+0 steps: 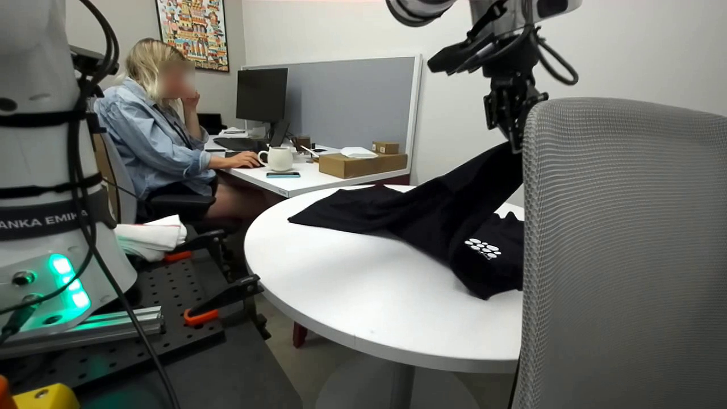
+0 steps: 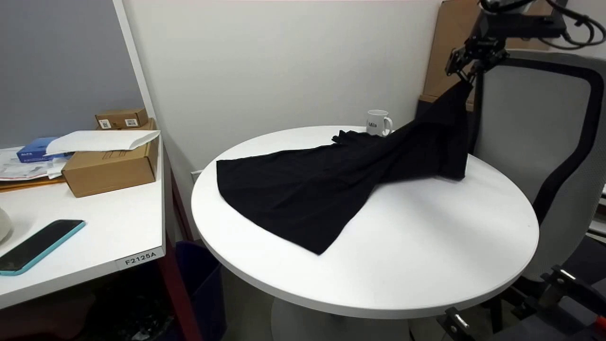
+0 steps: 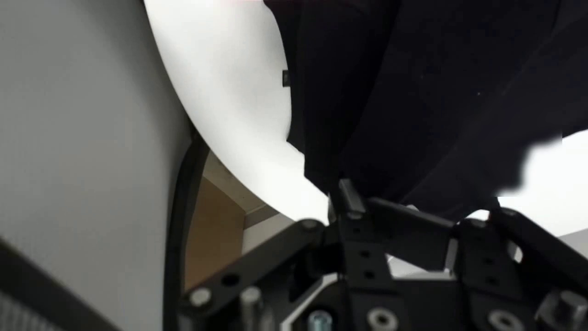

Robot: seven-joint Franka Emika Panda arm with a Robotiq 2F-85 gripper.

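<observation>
A black T-shirt (image 1: 436, 204) with a white dotted print lies partly on the round white table (image 1: 327, 272). One part of it rises in a slanting sheet to my gripper (image 2: 470, 76), which is high over the table's chair side. The fingers are shut on a pinch of the black cloth, clearest in exterior view 2. In the wrist view the dark shirt (image 3: 430, 99) fills the upper middle and runs down to the fingertips. The other end of the shirt stays spread flat, its corner towards the front. Part of the shirt is hidden behind the chair in exterior view 1.
A grey mesh chair (image 1: 627, 238) stands against the table close to my gripper. A white mug (image 2: 378, 121) sits at the table's back edge, right behind the cloth. The front of the table is bare. A person (image 1: 157, 129) sits at the neighbouring desk.
</observation>
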